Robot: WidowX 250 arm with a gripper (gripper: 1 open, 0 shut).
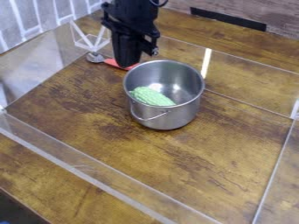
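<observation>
A steel pot [177, 114] with a wire handle stands on the wooden table [105, 157], holding a pale green textured object [152, 96]. My black gripper [124, 59] hangs above and behind the pot's left side, in front of a red-handled utensil [97, 58] with a metal end that lies at the back left. The fingertips are dark and small in the view; I see nothing held between them, and they look shut.
Clear strips [205, 63] mark borders on the table. The front and right of the table are free. A white railing stands at the back left corner.
</observation>
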